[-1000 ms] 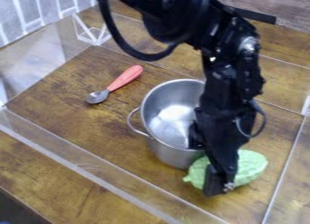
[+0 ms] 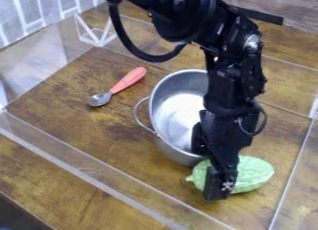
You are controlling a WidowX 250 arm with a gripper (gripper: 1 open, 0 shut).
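My black gripper [image 2: 218, 173] hangs low over a light green bitter melon [image 2: 251, 174] at the lower right, its fingertips at the melon's middle. Whether the fingers are closed on it I cannot tell. Just behind the melon stands a steel pot [image 2: 170, 117] with a loop handle on its left side, partly hidden by my arm.
A spoon with a pink handle [image 2: 128, 80] lies on the wooden table [image 2: 74, 150] at the upper left. Clear acrylic edging runs along the left and front, and a white railing is at the back left. The table left of the pot is clear except for the spoon.
My gripper has shifted slightly to the left since a second ago. The pot and melon have moved very little.
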